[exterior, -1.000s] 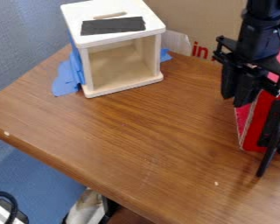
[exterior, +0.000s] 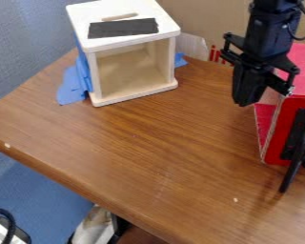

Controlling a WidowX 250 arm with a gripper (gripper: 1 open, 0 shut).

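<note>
My black gripper (exterior: 254, 84) hangs at the upper right, above the wooden table, just left of and above a red box (exterior: 280, 129) at the right edge. Its fingertips point down; whether they are apart or together is hard to make out. A black bar or handle leans at the front of the red box.
A white open-fronted wooden box (exterior: 132, 69) with a dark strip on top stands at the back left on blue cloth (exterior: 73, 87). The middle and front of the table (exterior: 117, 162) are clear. The table's left edge drops to a blue floor.
My gripper has moved left and slightly up from over the red box's left edge. The rest looks the same.
</note>
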